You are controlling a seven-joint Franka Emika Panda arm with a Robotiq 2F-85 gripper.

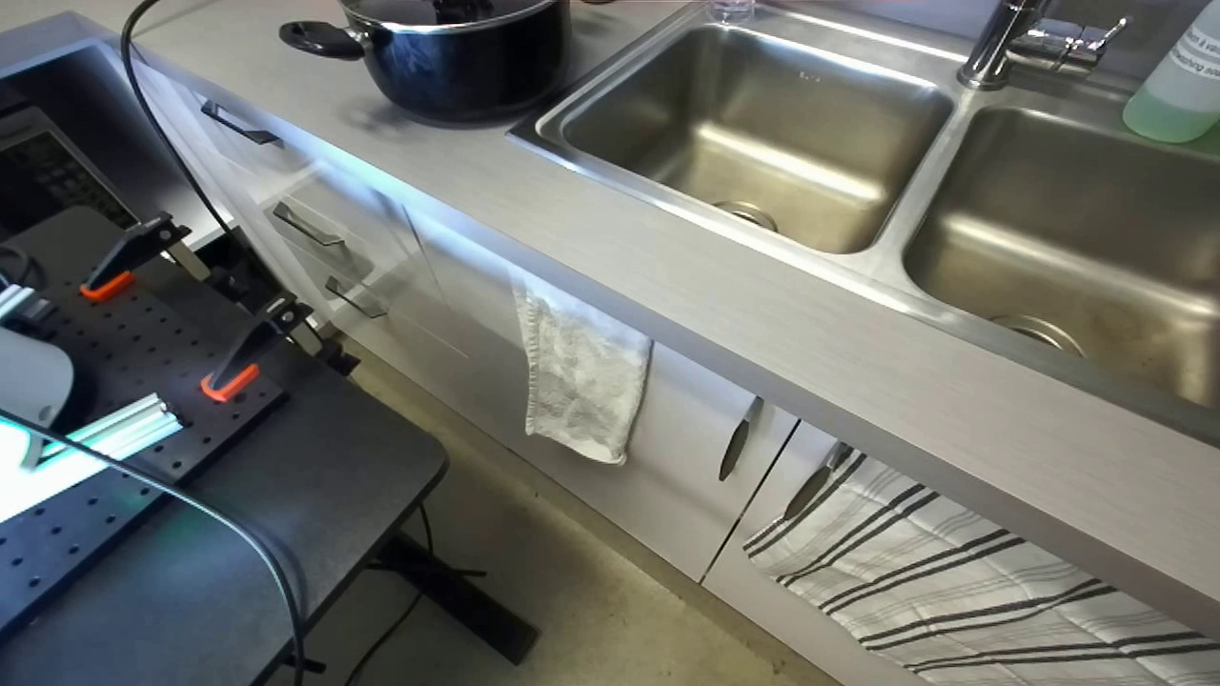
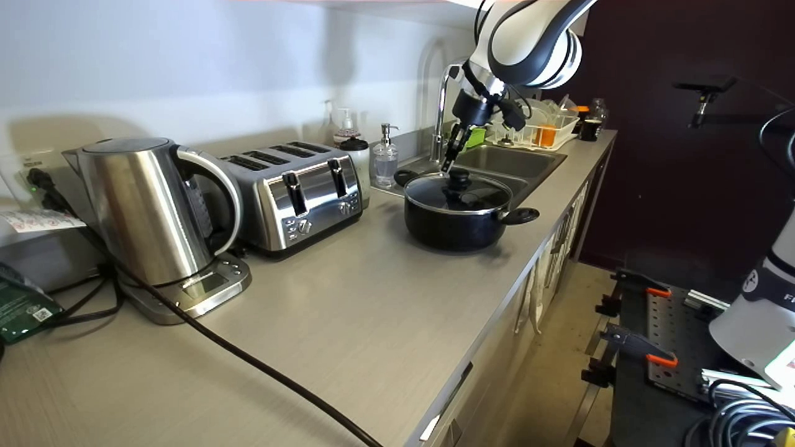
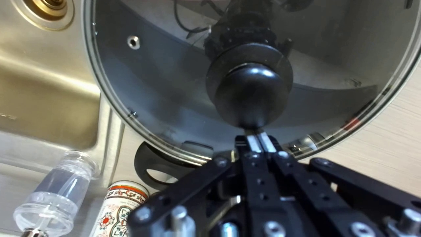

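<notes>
A black pot (image 2: 451,228) with a glass lid (image 3: 165,87) stands on the counter left of the sink. In the wrist view the lid's round black knob (image 3: 252,94) lies just beyond the fingertips, outside them. My gripper is shut, its two pale fingertips side by side with nothing between them. Exterior view 2 shows the gripper (image 2: 450,165) coming down from above at the knob (image 2: 459,177), on its wall side. Whether the tips touch the knob is hard to tell. Exterior view 1 catches the pot's body (image 1: 469,69), a side handle and the lid's near edge, without the gripper.
A clear soap bottle (image 3: 59,193) and a patterned can (image 3: 120,209) stand close to the pot's rear handle (image 3: 158,166). The toaster (image 2: 298,194) and kettle (image 2: 156,208) are farther along the wall. Bare counter (image 2: 358,320) lies in front of the pot.
</notes>
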